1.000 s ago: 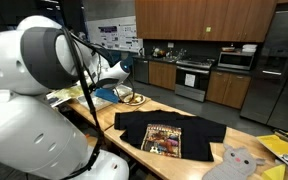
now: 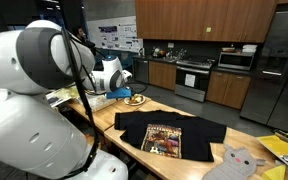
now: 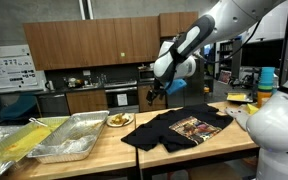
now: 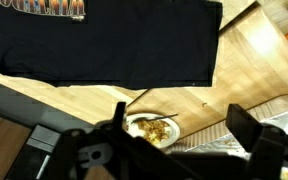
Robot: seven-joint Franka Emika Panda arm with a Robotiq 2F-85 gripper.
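A black cloth [image 4: 134, 50] lies spread on the wooden table, with a colourful printed picture [image 2: 162, 140] on top of it. Beyond the cloth's edge, a white plate [image 4: 174, 124] holds food and what looks like a fork or spoon; it also shows as a small plate [image 3: 119, 119] near the table's far edge. My gripper hangs above the table, its two dark fingers wide apart with nothing between them. From the wrist, the plate appears between and below the fingers. In exterior view 2 the gripper [image 3: 158, 94] is over the cloth's far side, well clear of the surface.
Foil trays [image 3: 68, 138] and a yellow-lined tray [image 3: 24, 139] stand left of the plate in exterior view 2. A grey animal-shaped mat [image 2: 235, 163] and yellow items [image 2: 282, 147] lie at the table's right end in exterior view 1. Bare wood separates cloth and plate.
In exterior view 1 my arm's hand has shifted to the right, nearer the cloth. Cloth, printed picture and plate show no visible movement.
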